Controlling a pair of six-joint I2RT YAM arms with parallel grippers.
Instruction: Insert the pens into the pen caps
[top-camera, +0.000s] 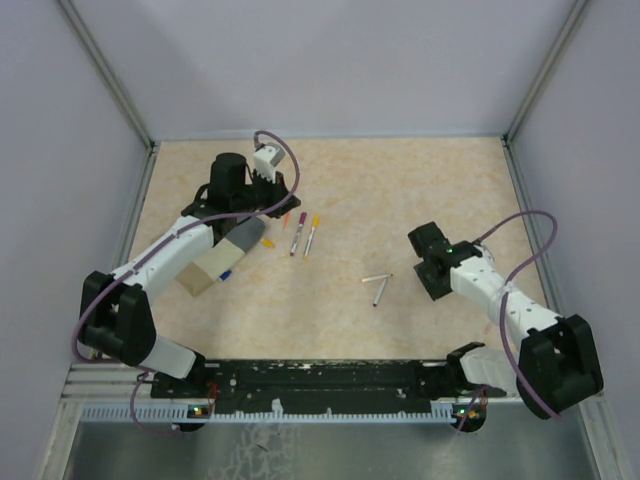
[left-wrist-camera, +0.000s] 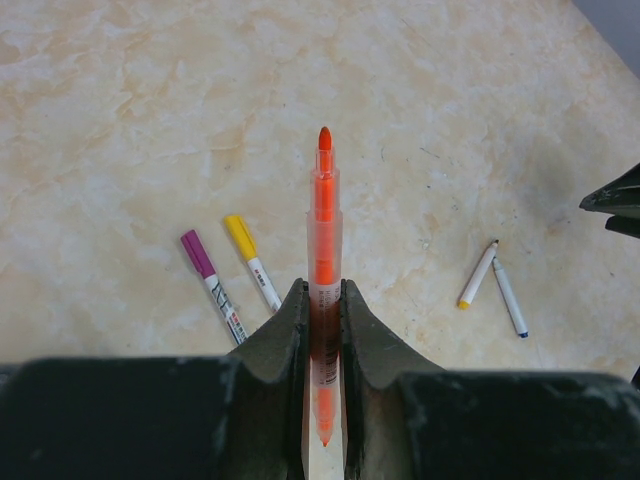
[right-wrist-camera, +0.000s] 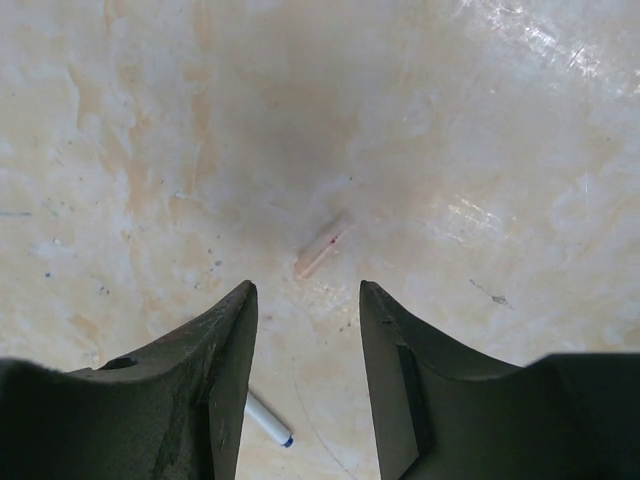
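Observation:
My left gripper is shut on an orange pen (left-wrist-camera: 324, 220), held upright in the left wrist view. Below it on the table lie a purple marker (left-wrist-camera: 199, 255) and a yellow marker (left-wrist-camera: 241, 237). Two pale pens (left-wrist-camera: 477, 275) (left-wrist-camera: 509, 298) lie at the middle right of the table. My right gripper stands open to the right of them, above bare table; a white pen (right-wrist-camera: 267, 418) shows at the lower left of the right wrist view.
Caps (top-camera: 268, 242) (top-camera: 225, 275) lie near a grey and beige pad (top-camera: 208, 266) at the left. The back and centre of the table (top-camera: 370, 190) are clear. Walls border both sides.

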